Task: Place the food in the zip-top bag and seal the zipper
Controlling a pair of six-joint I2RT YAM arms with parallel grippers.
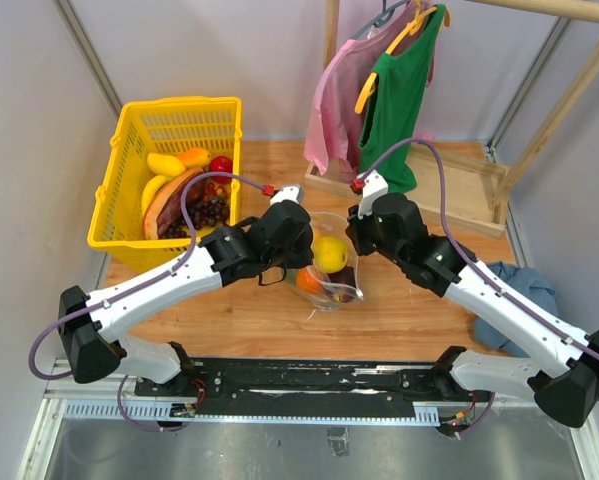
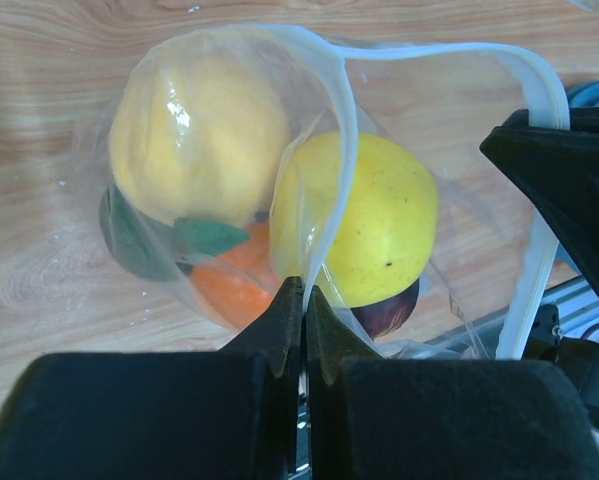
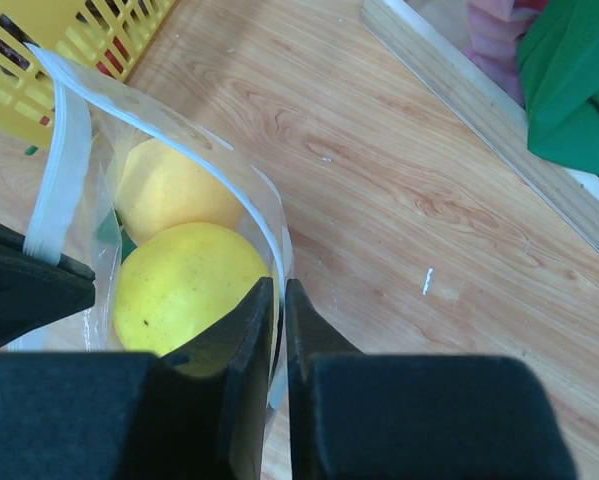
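A clear zip top bag (image 1: 324, 300) stands on the table between my two grippers, its mouth spread apart. Inside are a yellow fruit (image 2: 374, 220), a pale round fruit (image 2: 194, 140), an orange item (image 2: 234, 280) with green leaves, and a dark purple item (image 2: 387, 312) partly hidden below the yellow one. My left gripper is shut on one side of the bag's white rim. On the opposite side, my right gripper is shut with the rim pinched between its fingertips. From above, the arms hide both sets of fingertips.
A yellow basket (image 1: 104, 215) with other fruit stands at the back left. Behind the bag are a wooden rack (image 1: 469, 215) and hanging pink (image 1: 334, 110) and green clothes (image 1: 404, 110). Blue cloth (image 1: 519, 300) lies at the right. The table's front is clear.
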